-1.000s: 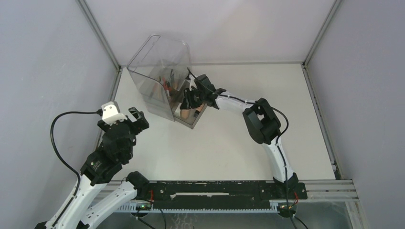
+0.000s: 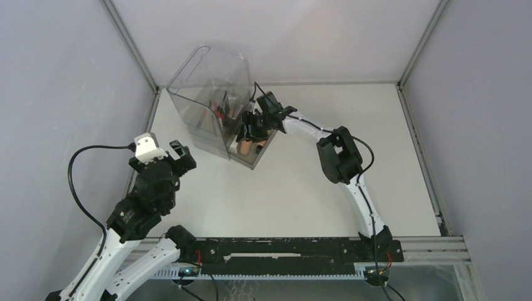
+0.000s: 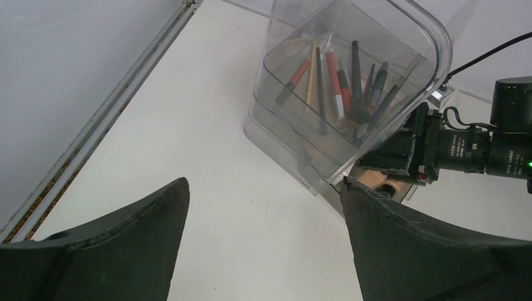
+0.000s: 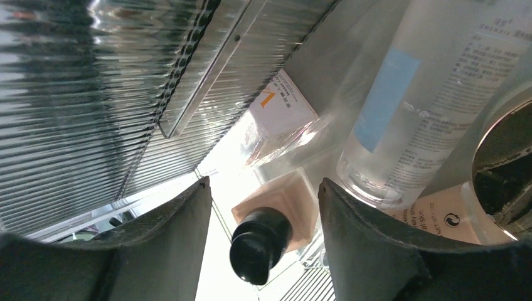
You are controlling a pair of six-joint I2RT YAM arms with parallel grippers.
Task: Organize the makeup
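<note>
A clear acrylic organizer [image 2: 207, 69] holds brushes and pencils in its upper section [image 3: 332, 81] and makeup items in the lower tray. My right gripper [image 2: 248, 128] is inside that tray, part open, its fingers above a pale peach bottle with black cap [image 4: 260, 244]. A clear bottle with blue label [image 4: 386, 100], a small white box [image 4: 279, 103] and a dark-mouthed round item [image 4: 508, 163] lie around it; contact is unclear. My left gripper [image 2: 163, 150] stands open and empty at the left, away from the organizer.
White table [image 2: 313, 188] is clear in the middle and right. Walls bound it left, right and back. The organizer's ridged clear wall [image 4: 81, 94] stands close beside the right gripper.
The right arm shifted slightly back, its gripper staying in the lower tray. The left arm is practically unchanged.
</note>
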